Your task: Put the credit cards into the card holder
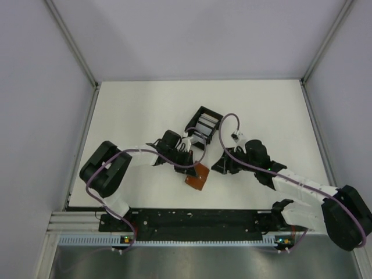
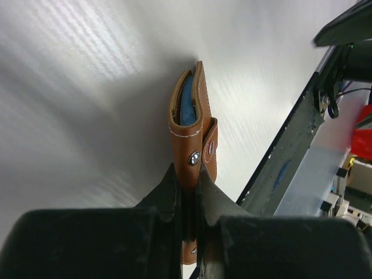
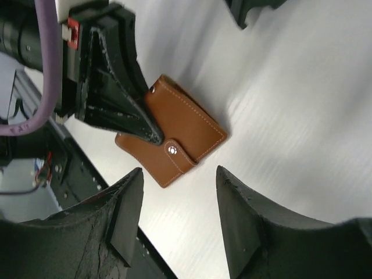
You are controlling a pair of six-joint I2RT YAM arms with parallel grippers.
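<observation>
The brown leather card holder [image 1: 198, 176] is gripped by my left gripper, its fingers shut across the holder. In the left wrist view its open top shows, with something blue [image 2: 187, 107] inside the slot. A snap flap [image 3: 179, 154] and a stud are visible on its face in the right wrist view. My right gripper stands open to the right of the holder, apart from it, with nothing between its fingers. Light, flat, card-like items [image 1: 204, 125] lie in a black tray [image 1: 218, 112] behind; their details are too small to tell.
The tray sits at an angle just beyond both grippers. White table [image 1: 133, 104] is clear to the left, right and back. A dark strip [image 1: 195, 224] runs along the table's front edge.
</observation>
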